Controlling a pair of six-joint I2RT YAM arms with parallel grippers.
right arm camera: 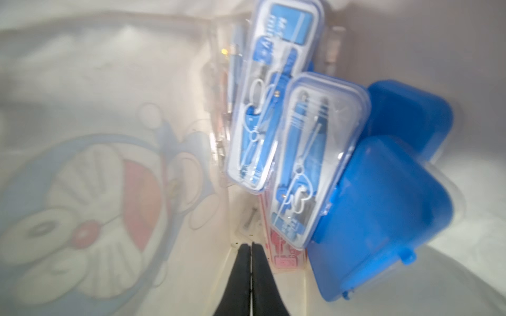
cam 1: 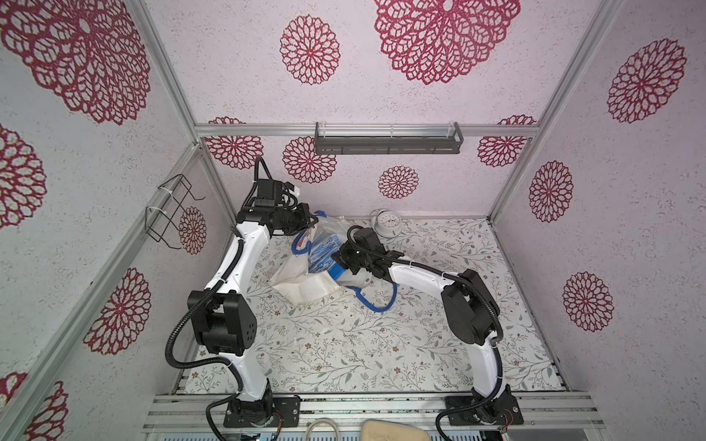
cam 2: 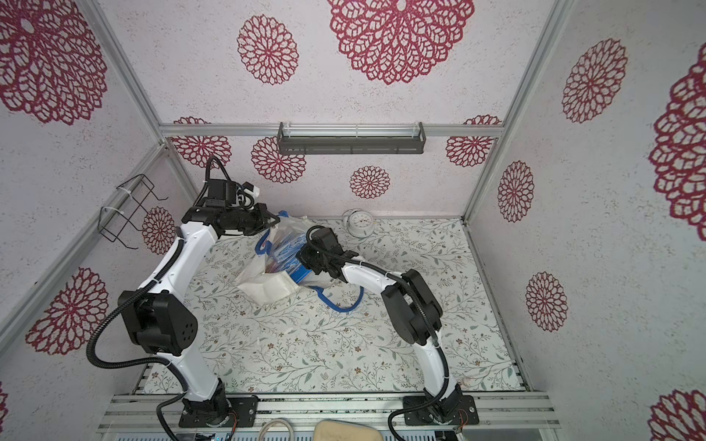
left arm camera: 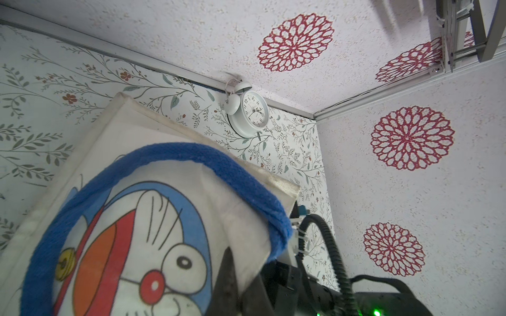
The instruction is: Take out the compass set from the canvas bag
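The white canvas bag [cam 1: 301, 286] with blue handles lies open on the table. In the left wrist view its Doraemon print [left arm camera: 152, 247] shows, and my left gripper is shut at the bag's upper edge, bunched cloth hanging at its fingers. In the right wrist view, two clear compass-set cases [right arm camera: 316, 142] with blue tools lie inside the bag beside blue boxes [right arm camera: 379, 210] and a pink item [right arm camera: 284, 258]. My right gripper is low in that view, over the bag's contents, shut with its fingertips together; whether anything is between them is unclear.
A white alarm clock [cam 1: 386, 222] stands at the back behind the bag. A grey shelf [cam 1: 387, 147] hangs on the back wall, a wire rack [cam 1: 165, 213] on the left. The table's right and front are mostly clear.
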